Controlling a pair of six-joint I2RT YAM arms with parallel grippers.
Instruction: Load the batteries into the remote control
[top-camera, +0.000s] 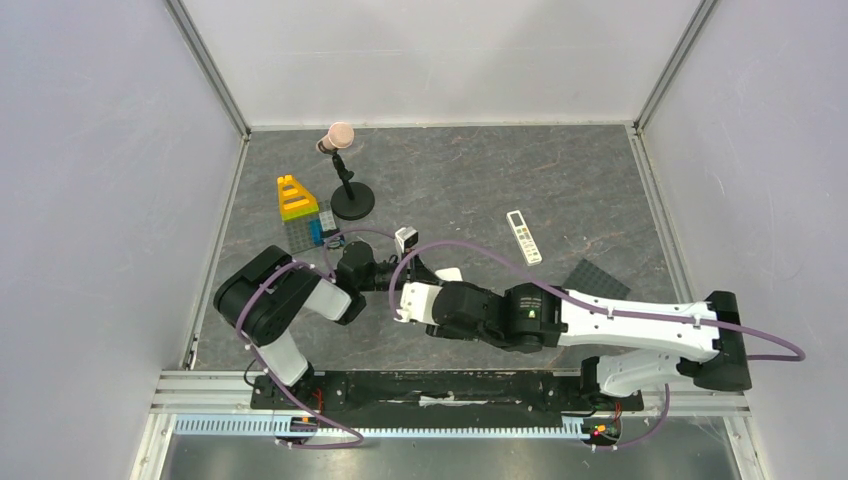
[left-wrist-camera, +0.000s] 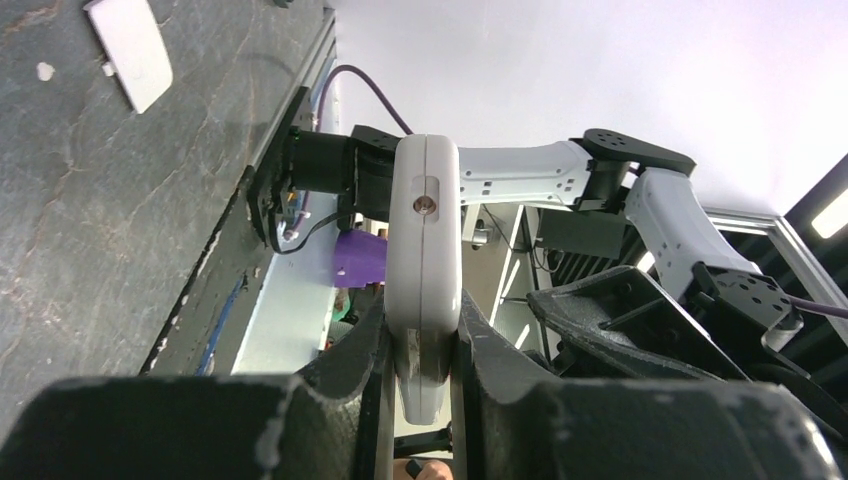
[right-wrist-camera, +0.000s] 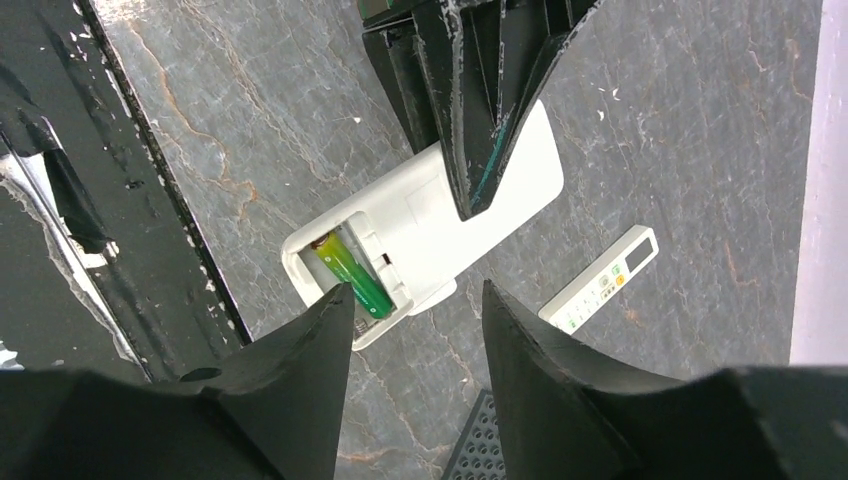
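Observation:
A white remote (right-wrist-camera: 460, 230) is held above the table, its battery compartment uncovered with one green battery (right-wrist-camera: 355, 275) inside. My left gripper is at its upper part. In the left wrist view the white remote (left-wrist-camera: 424, 270) stands between the left fingers; they grip it. My right gripper is above the compartment end, fingers apart, nothing visible between them. A white plate-like piece (left-wrist-camera: 130, 50) lies on the table in the left wrist view. A second white remote (top-camera: 524, 238) with buttons lies farther right.
A black stand (top-camera: 351, 200) with a pink top, a yellow block (top-camera: 297, 198) on a grid mat at the left, and a dark mat (top-camera: 590, 280) at the right. The table's back middle is clear.

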